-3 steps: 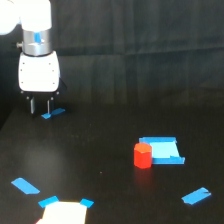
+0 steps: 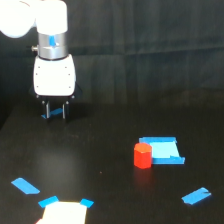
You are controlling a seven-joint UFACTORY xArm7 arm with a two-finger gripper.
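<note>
A red block (image 2: 143, 155), six-sided in outline, is at right of centre on the dark surface. Directly behind it is a pale blue square (image 2: 164, 149) edged with darker blue tape, and the block hides its left front part. My white gripper (image 2: 56, 107) hangs at the far left, pointing down, well away from the block. Its two dark fingers stand apart with nothing seen between them, apart from a blue tape strip in the background.
Blue tape strips lie at the left (image 2: 25, 186) and the right front (image 2: 196, 196). A pale, overexposed object (image 2: 65, 213) is cut off by the bottom edge, with blue tape beside it. The middle of the dark surface is bare.
The arm and gripper have shifted right and slightly lower in the view. The red block and the pale blue square have stayed where they were.
</note>
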